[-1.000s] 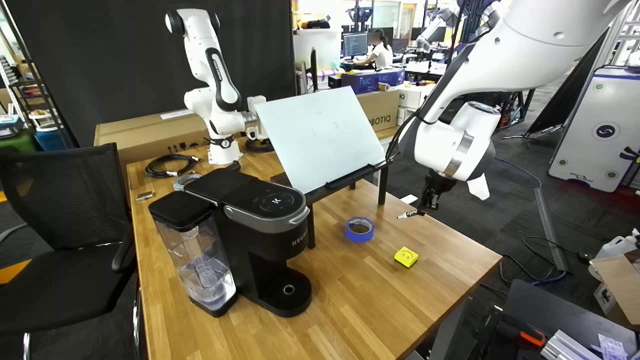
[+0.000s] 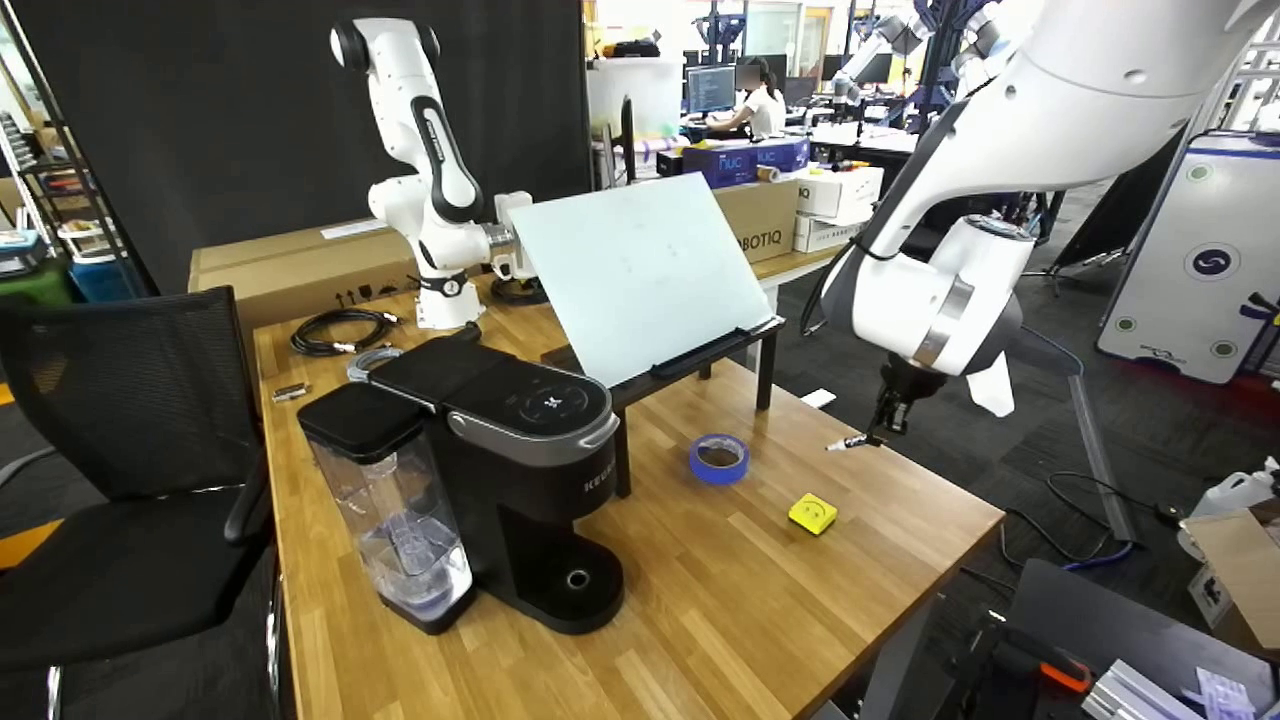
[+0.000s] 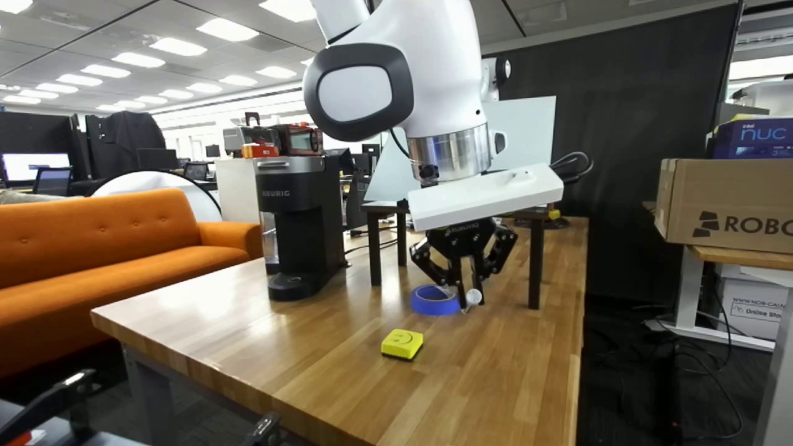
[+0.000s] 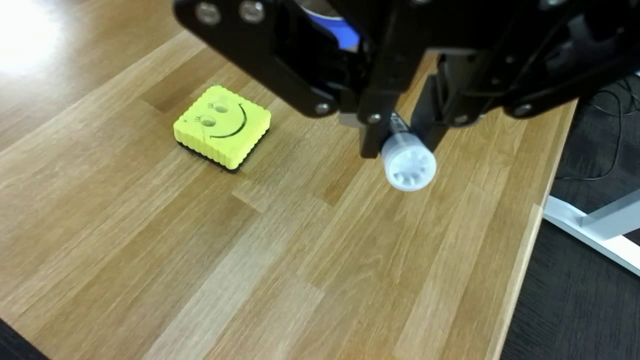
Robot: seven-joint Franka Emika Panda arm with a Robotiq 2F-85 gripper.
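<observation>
Between the fingertips of my gripper is a white marker (image 4: pixel 409 163), its round end facing the camera in the wrist view. In exterior view 1 the marker (image 2: pixel 847 443) points left from the gripper (image 2: pixel 888 428), held above the right part of the table. Exterior view 2 shows the gripper (image 3: pixel 468 293) pointing down, with the marker's pale end (image 3: pixel 473 297) at the fingertips. A yellow smiley eraser (image 4: pixel 223 127) lies on the tabletop, apart from the gripper. Blue tape (image 2: pixel 720 458) lies flat behind the eraser, near the whiteboard stand.
A tilted whiteboard (image 2: pixel 648 270) rests on a dark stand (image 2: pixel 768 370). The black coffee maker (image 2: pixel 528 480) takes up the table's left part. Bare wood (image 4: pixel 336 270) surrounds the eraser, and the table edge (image 4: pixel 522 276) runs close on the right in the wrist view.
In exterior view 1 my gripper has shifted right and slightly down, carrying the marker with it, farther from the whiteboard. Eraser and tape have stayed in place.
</observation>
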